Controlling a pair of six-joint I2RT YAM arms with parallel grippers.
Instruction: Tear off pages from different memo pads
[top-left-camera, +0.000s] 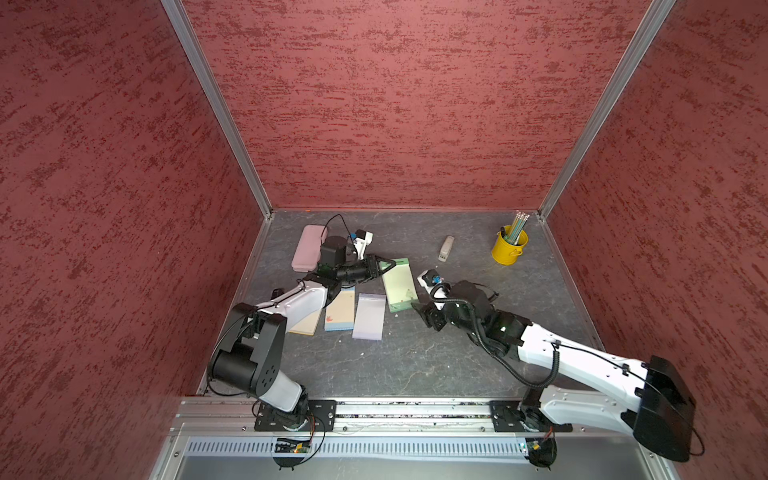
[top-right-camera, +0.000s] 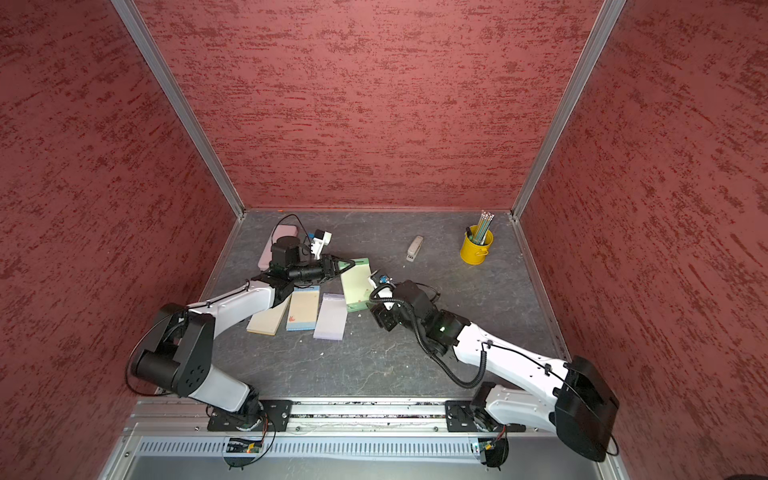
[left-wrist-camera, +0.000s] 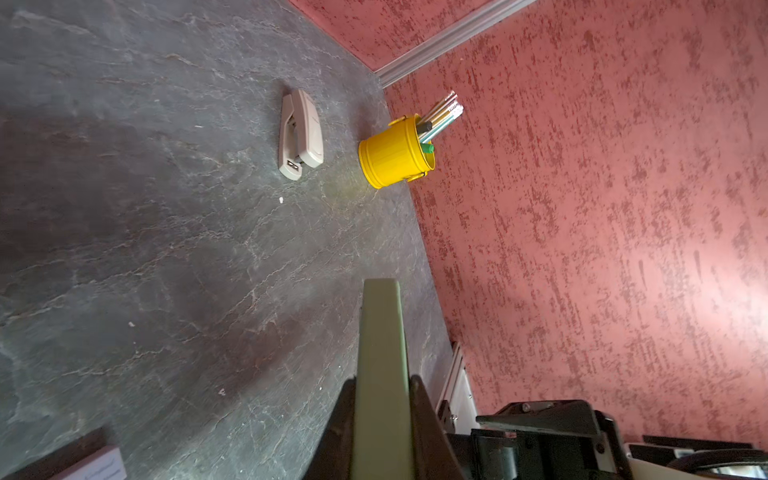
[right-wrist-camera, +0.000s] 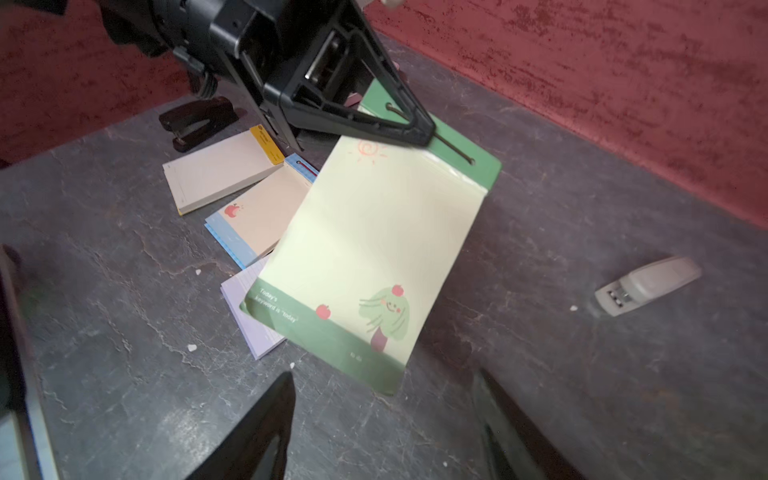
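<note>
A green-bordered memo pad (right-wrist-camera: 372, 232) hangs tilted above the table in the right wrist view, its sun, apple and tree drawings showing. My left gripper is shut on its green top binding; from the left wrist view only the pad's narrow green edge (left-wrist-camera: 382, 360) shows. Beyond the pad's lower edge, apart from it, my right gripper stands open, empty between its fingers. On the table at the left lie a lilac pad (top-left-camera: 369, 317), a peach-and-blue pad (top-left-camera: 340, 309) and a cream pad with a yellow binding (right-wrist-camera: 220, 168), partly under the left arm in the top views.
A pink case (top-left-camera: 309, 248) lies at the back left. Near it is a black stapler (right-wrist-camera: 197, 121). A pale stapler (top-left-camera: 446, 248) sits at back centre, and a yellow bucket of pencils (top-left-camera: 509, 245) at back right. Front centre is clear.
</note>
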